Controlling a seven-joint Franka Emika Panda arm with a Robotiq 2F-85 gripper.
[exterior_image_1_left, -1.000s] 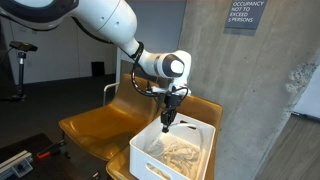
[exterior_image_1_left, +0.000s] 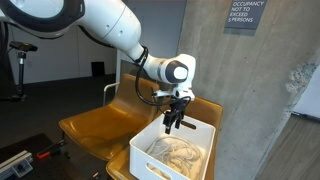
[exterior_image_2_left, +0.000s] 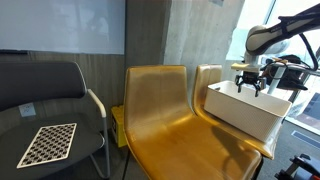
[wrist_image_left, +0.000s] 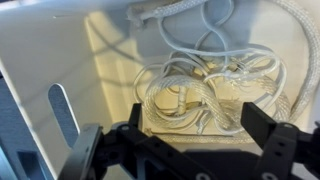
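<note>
A white bin (exterior_image_1_left: 154, 166) holds a tangle of pale rope and cords (exterior_image_1_left: 178, 152) on its floor. My gripper (exterior_image_1_left: 171, 126) points down into the bin's opening, above the rope. From the wrist view, the gripper is open, its dark fingers (wrist_image_left: 131, 133) spread well apart with nothing held between them. Looped rope (wrist_image_left: 205, 95) lies below and beyond the fingertips. In exterior view 2 the bin's wall (exterior_image_2_left: 238, 112) hides the rope, while the gripper (exterior_image_2_left: 247, 88) shows at the rim.
The bin stands on tan seats; an empty tan chair (exterior_image_2_left: 160, 100) is beside it. A concrete wall (exterior_image_1_left: 250, 100) rises behind. An oval handle hole (wrist_image_left: 63, 114) cuts one bin wall. A dark armchair (exterior_image_2_left: 50, 115) with a checkered board (exterior_image_2_left: 50, 144) stands farther off.
The gripper has shifted slightly right over the bin and now appears more spread in exterior view 1. The bin has stayed in place.
</note>
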